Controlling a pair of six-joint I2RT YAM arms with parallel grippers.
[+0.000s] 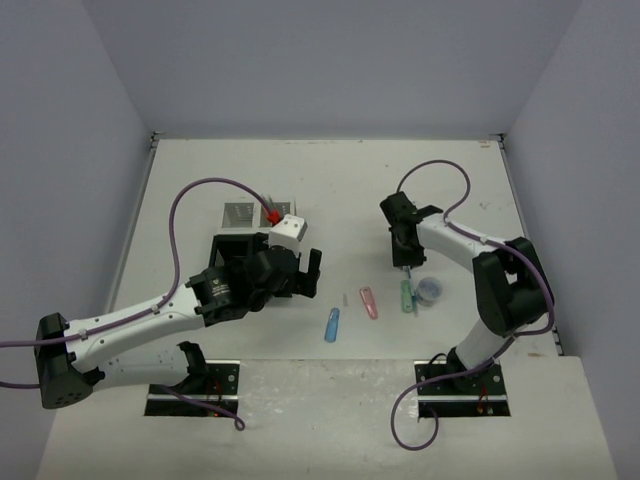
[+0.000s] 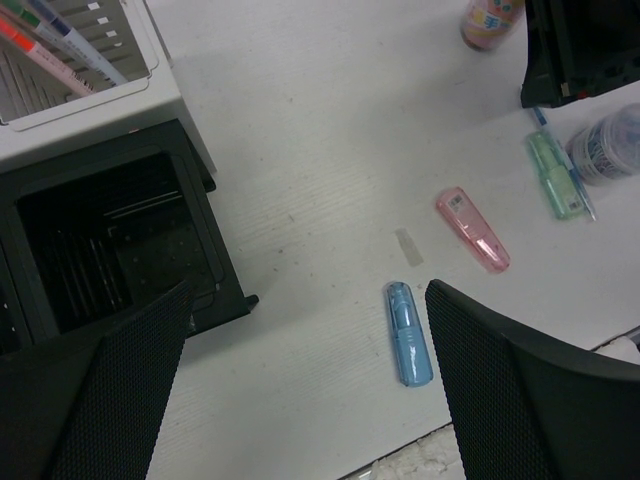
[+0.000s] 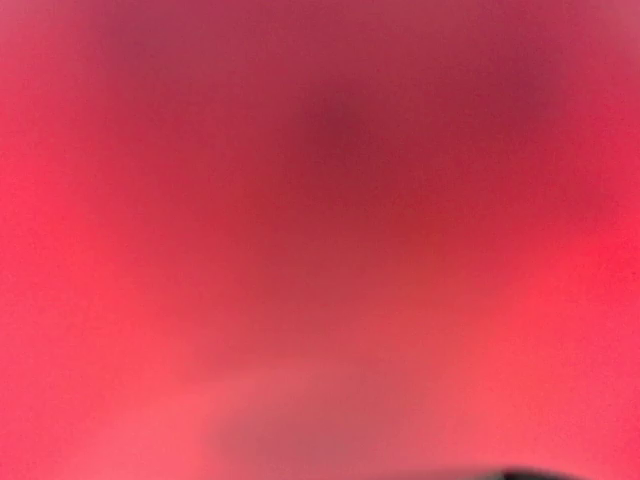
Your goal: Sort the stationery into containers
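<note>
A blue cutter-like item, a pink one and a green one lie on the table. A thin blue pen lies beside the green one. Pens stand in a pale basket, behind an empty-looking black container. My left gripper hangs open near the containers, nothing between its fingers. Low over the pen's far end is my right gripper; whether it grips the pen cannot be made out. The right wrist view is only a red blur.
A clear round tub stands close to the right of the pen. Behind the right gripper is a pink patterned cylinder. A small grey strip lies near the pink item. Between the containers and these items the table is bare.
</note>
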